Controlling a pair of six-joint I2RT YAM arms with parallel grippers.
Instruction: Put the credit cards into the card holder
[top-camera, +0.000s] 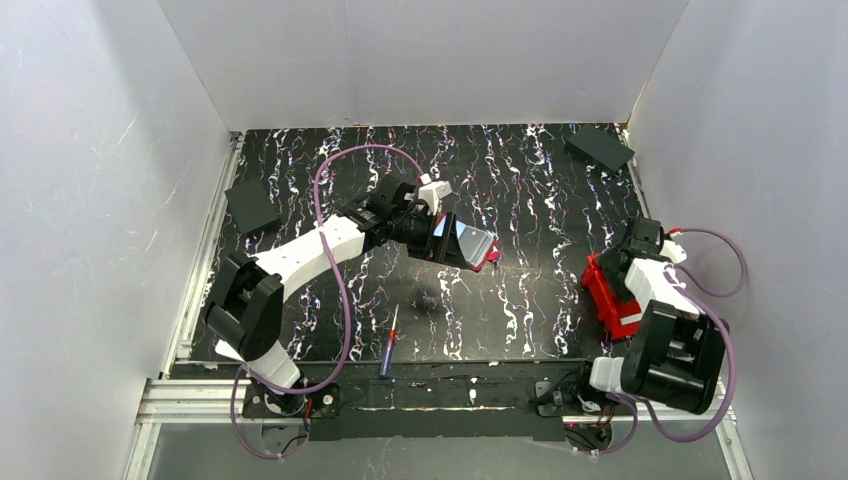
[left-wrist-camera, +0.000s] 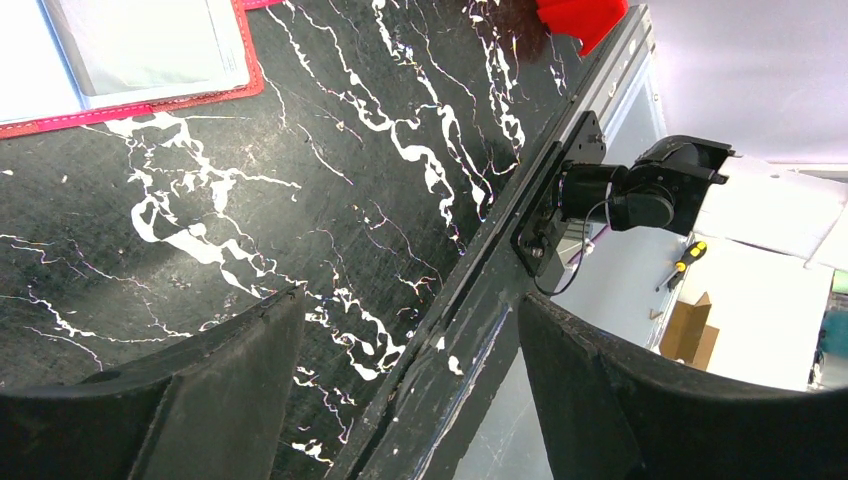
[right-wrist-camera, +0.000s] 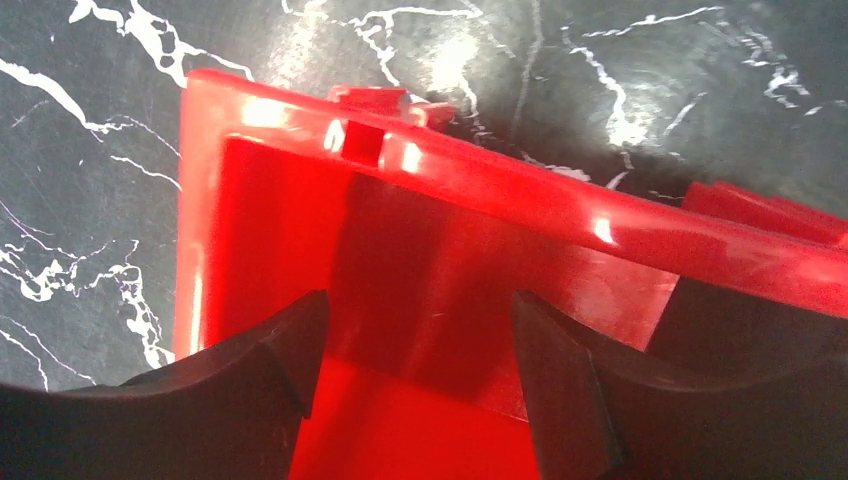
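Observation:
The card holder (top-camera: 476, 245) lies spread on the table with clear sleeves and a red edge; its corner (left-wrist-camera: 200, 50) fills the upper left of the left wrist view. My left gripper hangs beside it, fingers apart and nothing between them. At the right, my right gripper reaches into the red bin (top-camera: 600, 300). Its fingers (right-wrist-camera: 270, 370) stand apart, and only the bin's red inside shows between them. I cannot make out any loose credit card; the arm hides part of the bin.
A screwdriver (top-camera: 388, 355) lies near the front edge. Dark flat blocks sit at the left (top-camera: 252, 205) and back right (top-camera: 600, 148). The table between the holder and the bin is clear.

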